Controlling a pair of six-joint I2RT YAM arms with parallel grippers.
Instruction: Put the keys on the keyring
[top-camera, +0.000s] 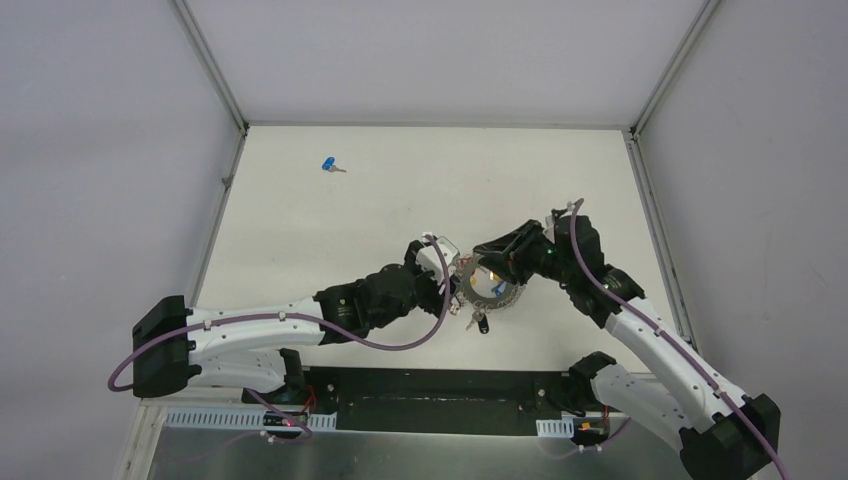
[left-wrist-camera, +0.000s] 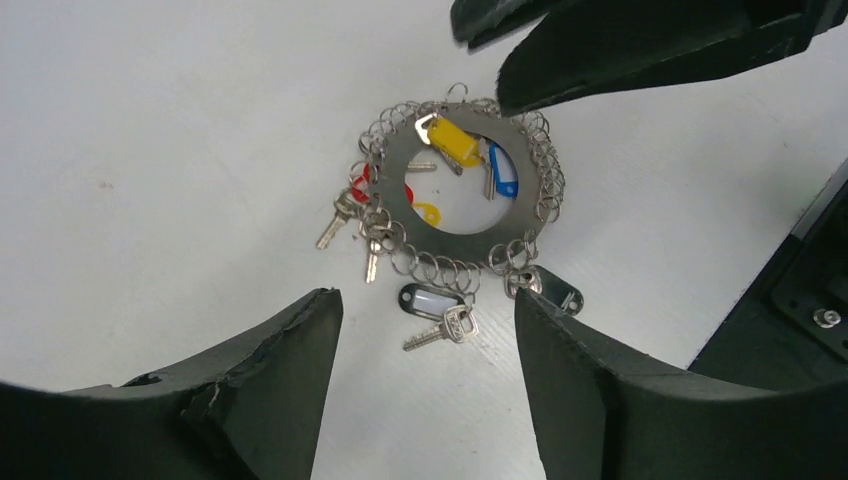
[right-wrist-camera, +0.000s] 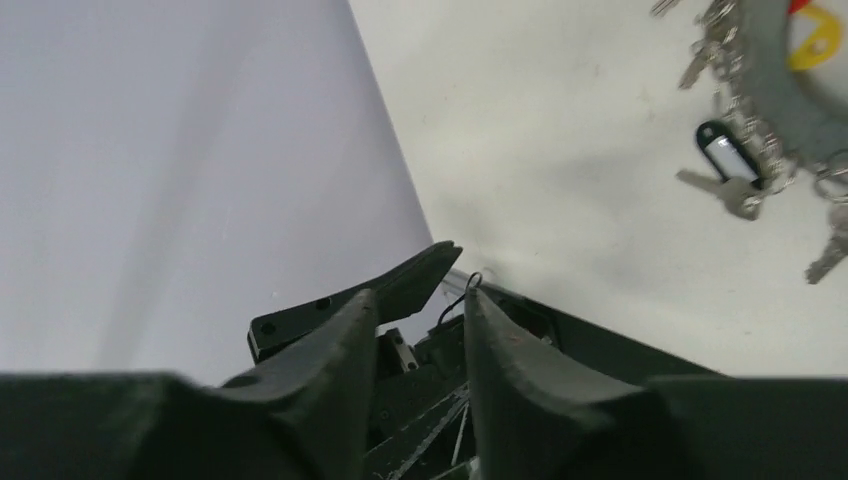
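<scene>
The metal keyring (left-wrist-camera: 455, 242), a flat ring lined with small loops, lies on the white table with silver keys (left-wrist-camera: 430, 335) and coloured tags, including a yellow tag (left-wrist-camera: 455, 142), round and inside it. My left gripper is open above it, nothing between its fingers. My right gripper (top-camera: 480, 255) hovers at the ring's upper right, its fingers apart at the top of the left wrist view; the right wrist view is blurred near them. A key with a blue tag (top-camera: 330, 165) lies apart at the back left.
Apart from the key with the blue tag, the white table (top-camera: 410, 190) is clear behind and left of the ring. A dark front rail (top-camera: 440, 390) runs along the near edge. Walls enclose both sides and the back. The two arms are close together over the ring.
</scene>
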